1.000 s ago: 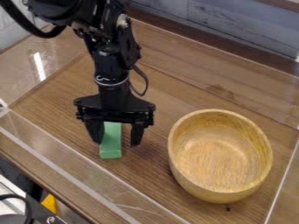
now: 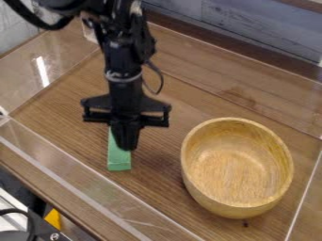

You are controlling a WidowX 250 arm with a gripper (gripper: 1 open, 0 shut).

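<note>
My gripper (image 2: pixel 123 125) is a dark, slightly blurred mechanism in the middle of the camera view, hanging above a green rectangular object (image 2: pixel 120 156) that lies on the wooden surface. The gripper covers the upper part of the green object; nothing is between its fingers. A round light wooden bowl (image 2: pixel 236 181) stands to the right.
The wooden table top (image 2: pixel 227 75) is clear behind the bowl. A grey-white wall (image 2: pixel 258 28) runs along the back, and a pale edge strip borders the lower left, with a dark cable near the corner.
My gripper has risen slightly and its fingers appear higher relative to the green object, which lies where it was. The fingers of my gripper closed but missed the green object, and they are now shut with nothing between them. The bowl has not moved.
</note>
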